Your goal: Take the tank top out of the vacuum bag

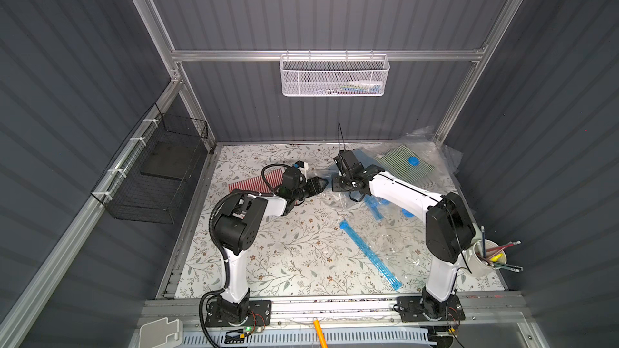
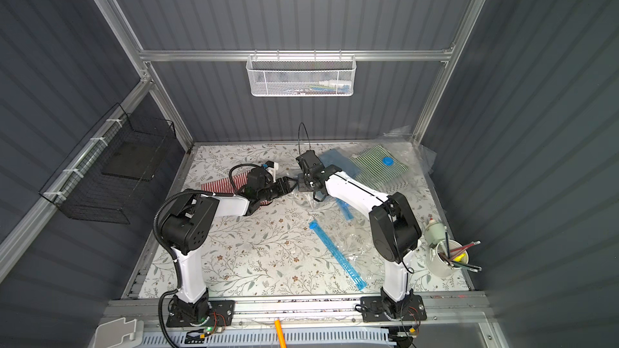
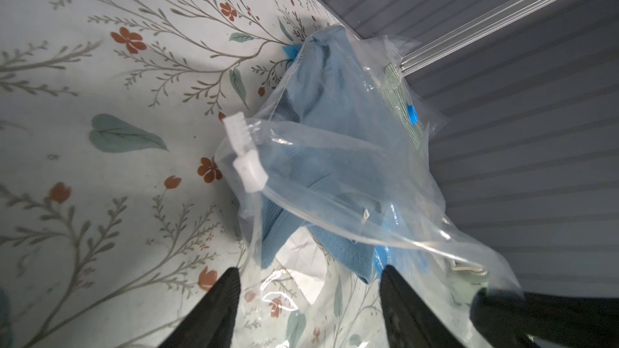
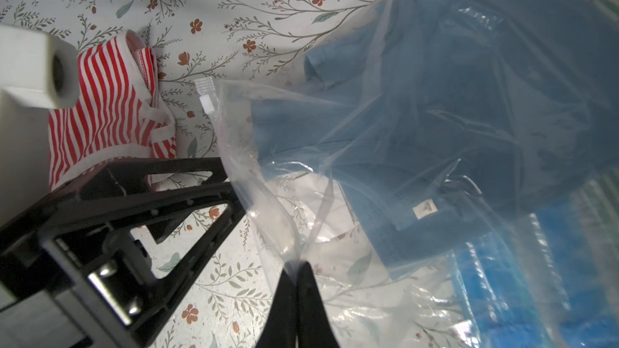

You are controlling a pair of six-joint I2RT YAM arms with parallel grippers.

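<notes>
A blue tank top [image 4: 438,77] lies inside the clear bag [image 3: 387,154], whose mouth with a white slider is raised toward the grippers. My right gripper is shut on the bag's edge, which runs down to its fingertips. Facing it from the left, my left gripper stands open at the bag's mouth; in the left wrist view the bag's film crosses above and behind its fingertips. In both top views the two grippers nearly meet over the bag.
Red-striped cloth [image 4: 103,103] lies left, a green-striped bagged item [image 1: 399,167] back right. A blue strip [image 1: 370,254] lies in front, a cup of pens [image 1: 477,264] at the front right. The front left table is clear.
</notes>
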